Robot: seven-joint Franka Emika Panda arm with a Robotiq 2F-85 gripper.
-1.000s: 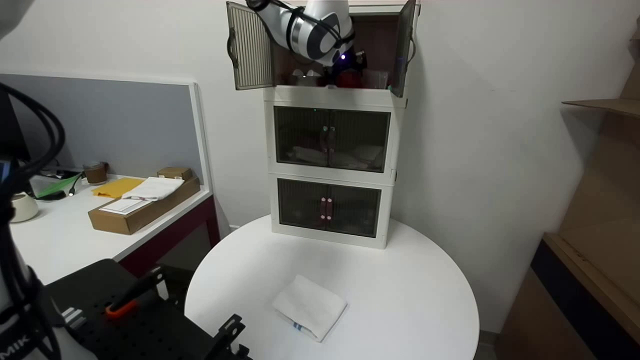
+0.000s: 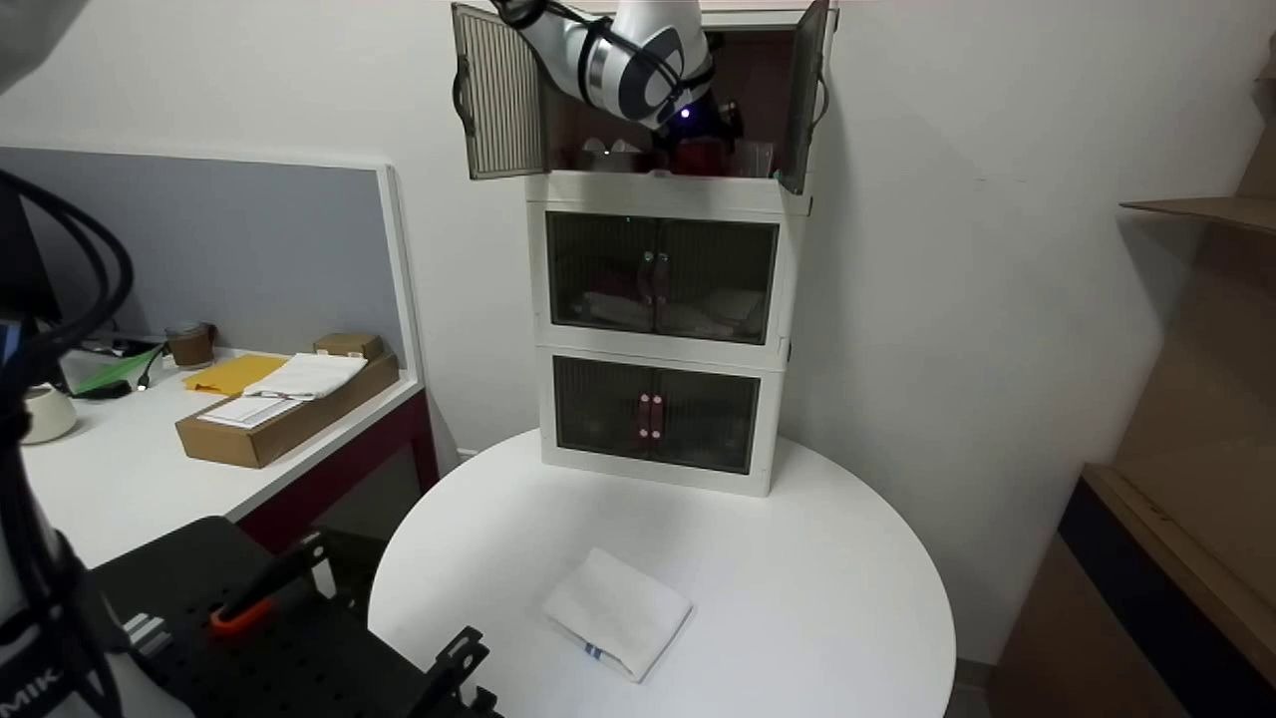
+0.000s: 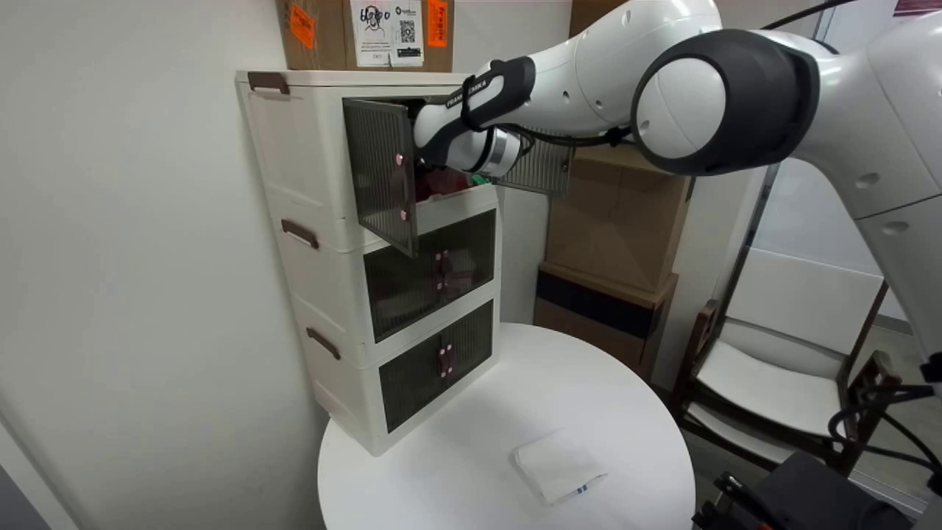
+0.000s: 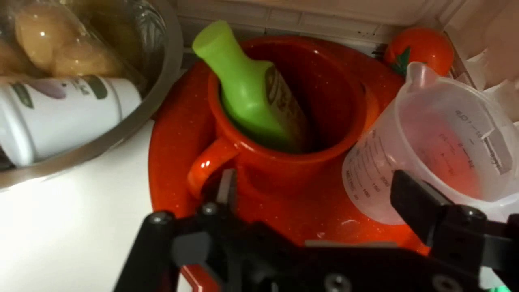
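Note:
Inside the top compartment of the cabinet (image 2: 670,189), my gripper is open, its fingers wide apart and nothing gripped between them. Just beyond the fingertips, in the wrist view, a red two-handled pot (image 4: 287,163) stands on a red plate (image 4: 168,160). A green bottle (image 4: 248,92) leans inside the pot. The left finger is close to the pot's left handle (image 4: 206,163); whether they touch I cannot tell. A clear measuring cup (image 4: 374,180) stands to the pot's right, close by the right finger.
A metal bowl (image 4: 165,73) with bagged round items and a white container (image 4: 63,114) sits left. A tomato (image 4: 423,46) is at the back right. Open doors (image 2: 502,102) flank the compartment. A folded cloth (image 2: 618,610) lies on the round table (image 2: 825,574).
My arm's wrist has shifted slightly to the right inside the top compartment. The doors and the cloth have stayed where they were.

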